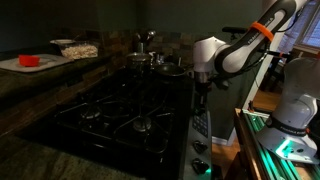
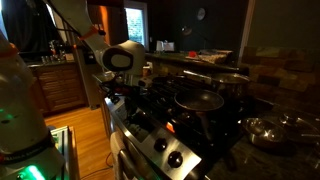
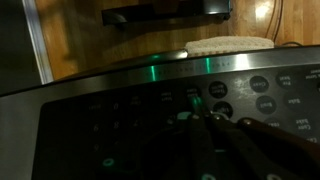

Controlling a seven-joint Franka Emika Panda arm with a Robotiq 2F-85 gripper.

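Note:
Dark and pointed down, my gripper (image 1: 203,98) hangs over the control panel (image 1: 199,124) on the stove's front edge. Seen from the wrist, the gripper is above the black panel (image 3: 75,125) with its printed buttons, its dark fingers close together. The fingers look shut and nothing shows between them. Shadow hides whether the fingertips touch the panel. The second exterior view has the gripper (image 2: 126,97) low over the front of the stove (image 2: 160,150), under the white arm.
Front knobs (image 1: 200,146) line the stove edge close to the gripper. A frying pan (image 2: 199,101) sits on the cooktop and a metal bowl (image 2: 266,131) stands beyond it. A red object (image 1: 29,60) lies on a white tray at the back left. Wooden floor (image 3: 85,30) lies before the stove.

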